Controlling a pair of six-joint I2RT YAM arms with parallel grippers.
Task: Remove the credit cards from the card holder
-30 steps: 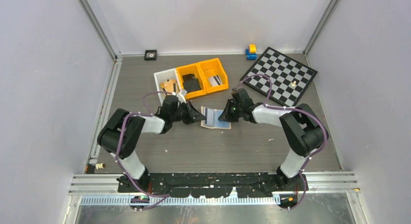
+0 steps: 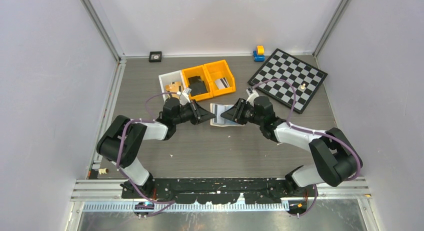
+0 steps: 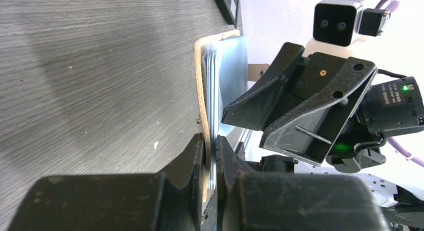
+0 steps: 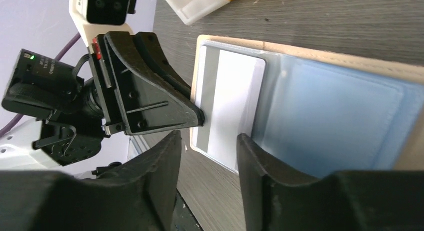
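Note:
The card holder (image 4: 340, 111), tan-edged with pale blue sleeves, lies open between the two arms over the table. In one of its sleeves sits a white card (image 4: 235, 93) with a grey stripe. My left gripper is shut on the holder's edge, its fingers pinching the stacked layers seen edge-on in the left wrist view. Over the sleeves, my right gripper has its fingers apart, with the card's lower part behind the gap and nothing visibly clamped. From above, the right gripper (image 2: 227, 116) covers part of the holder.
Behind the holder stand a white bin (image 2: 164, 82) and yellow bins (image 2: 216, 92); striped cards (image 2: 222, 83) lie in the right yellow one. A chessboard (image 2: 290, 78) occupies the back right. The table's front middle is bare.
The holder and left gripper have shifted slightly right and upward. The right arm's elbow has swung outward to the right, while its fingertips have moved a little left and back over the holder.

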